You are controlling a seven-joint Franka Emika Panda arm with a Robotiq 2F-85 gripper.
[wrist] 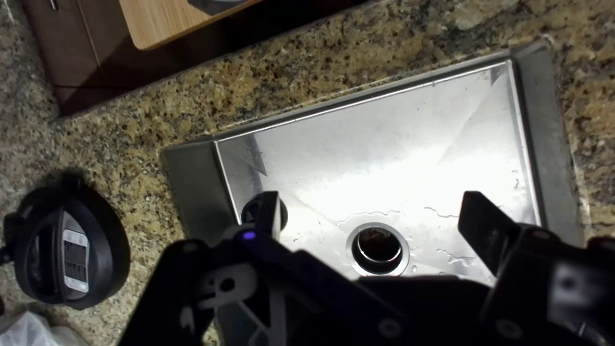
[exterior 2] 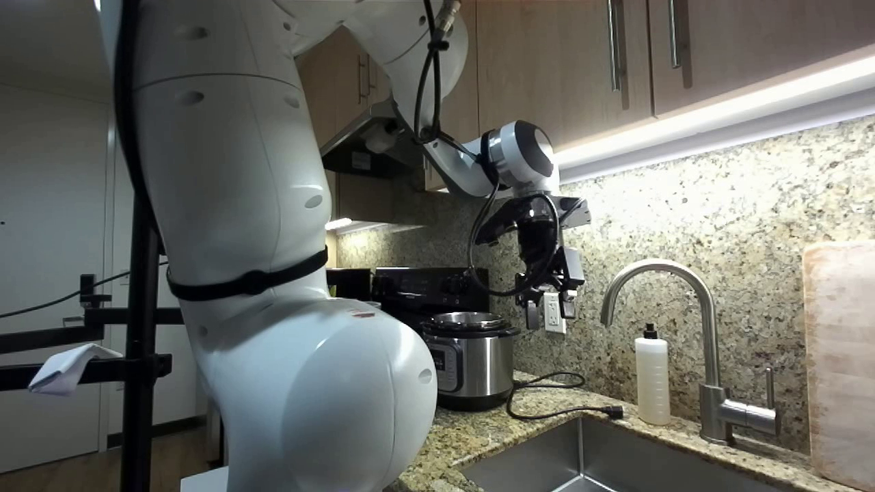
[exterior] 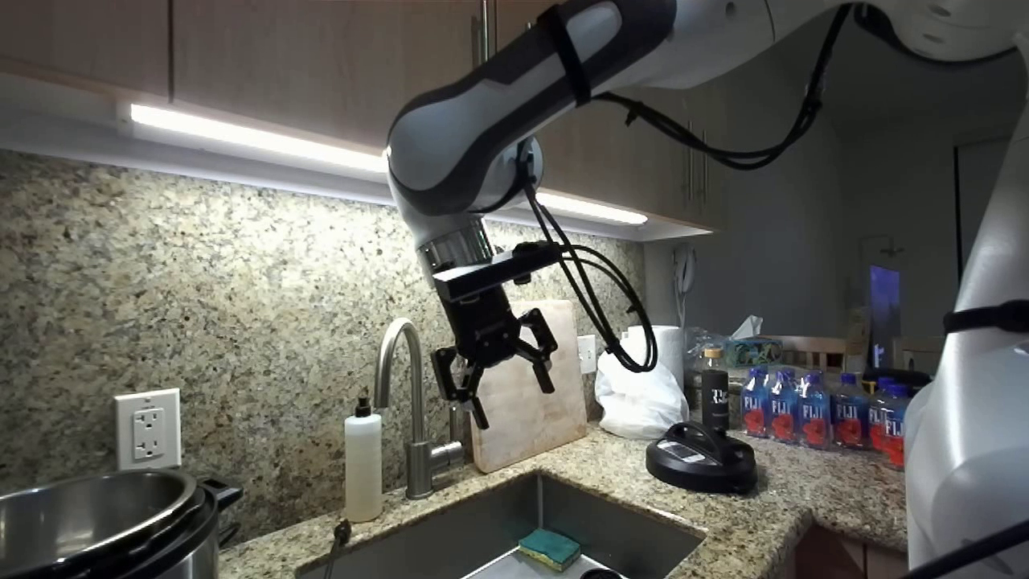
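High over the sink [wrist: 369, 104] hangs my gripper [exterior: 513, 407], open, its black fingers spread with nothing between them. In the wrist view the gripper looks down on the steel basin and its drain [wrist: 377, 249]. A green and yellow sponge [exterior: 550, 548] lies in the sink by exterior view 1; I cannot make it out in the wrist view. Beside the left finger shows a round black object [wrist: 264, 212] in the basin, partly covered by that finger. From the other side, the gripper [exterior 2: 549, 310] appears in front of the wall outlet.
Near the sink's back edge stand the faucet [exterior: 416, 405] and a soap bottle [exterior: 363, 468]. A cutting board [exterior: 530, 386] leans on the wall. The black lid [exterior: 701, 458] and several water bottles [exterior: 813, 410] occupy the right counter; a steel cooker [exterior 2: 469, 361] stands at the other end.
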